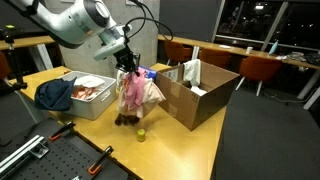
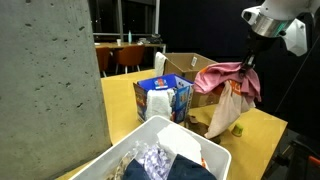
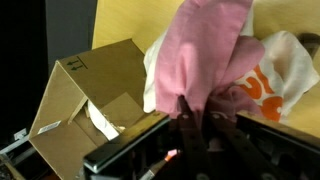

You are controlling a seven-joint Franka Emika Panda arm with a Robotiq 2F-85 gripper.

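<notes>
A pink cloth with a white and orange printed part hangs from my gripper above the table. In the wrist view the pink fabric runs up between the dark fingers, which are shut on it. Exterior view 2 has the cloth dangling below the gripper, its lower end close to the tabletop. A brown plush-like thing lies on the table, partly behind the cloth's lower edge.
The big cardboard box, with white cloth over its rim, stands right of the gripper. A white bin of fabrics is at the left, and a blue printed box stands behind. A small yellow object sits on the otherwise clear front table.
</notes>
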